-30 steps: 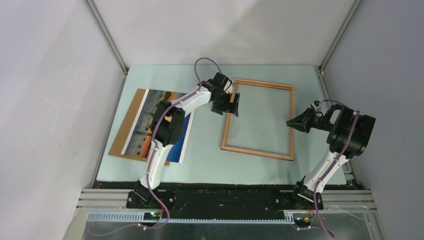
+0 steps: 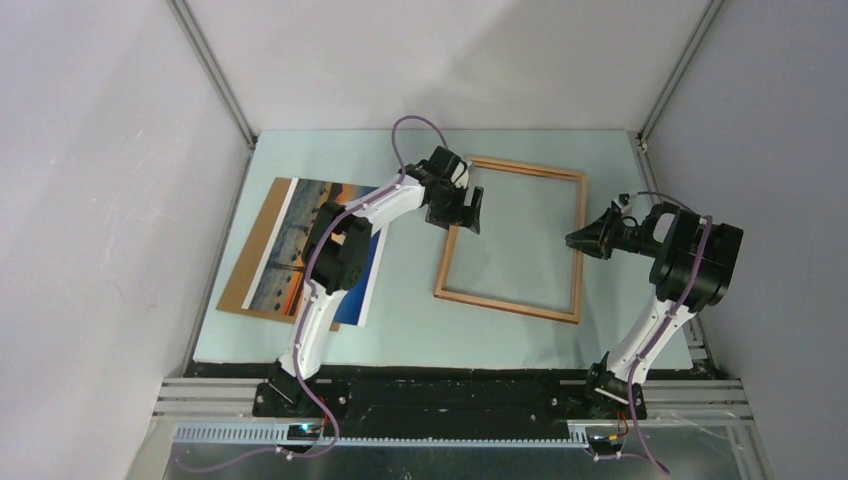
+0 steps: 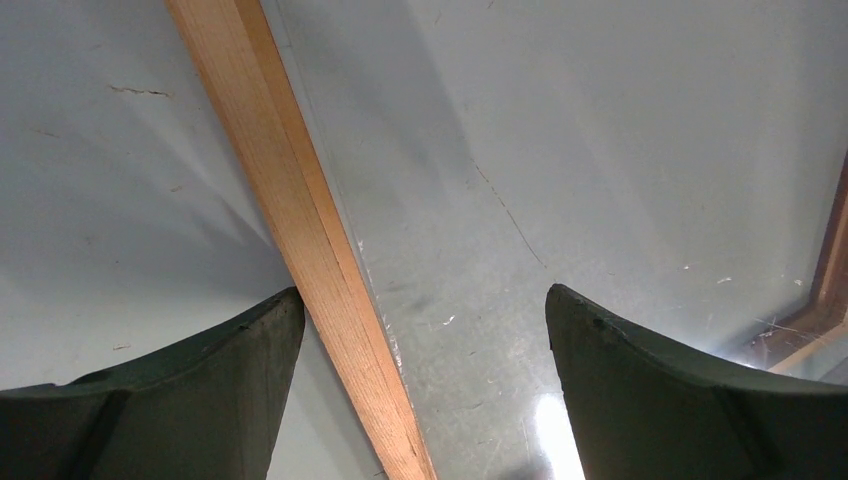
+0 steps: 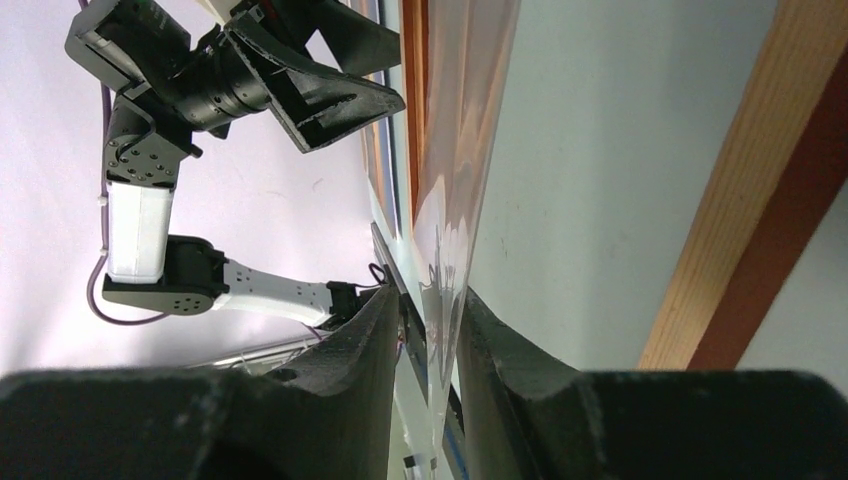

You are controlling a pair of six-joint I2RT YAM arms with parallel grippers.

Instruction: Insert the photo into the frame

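Note:
The wooden photo frame lies on the table, with its backless inside showing pale. My left gripper is open over its left rail; in the left wrist view that rail runs between the fingers, close against the left one. At the right rail is my right gripper, its fingers a small gap apart. A clear, shiny sheet shows edge-on in that gap in the right wrist view; whether both fingers touch it I cannot tell. The sunset photo lies at the left, partly under the left arm.
A brown backing board lies beneath the photo, sticking out at its left. Walls stand at the left, right and back. The table is bare in front of the frame.
The frame has slid slightly to the left. My right gripper has moved left too, and the left gripper a touch to the right. The photo has stayed put.

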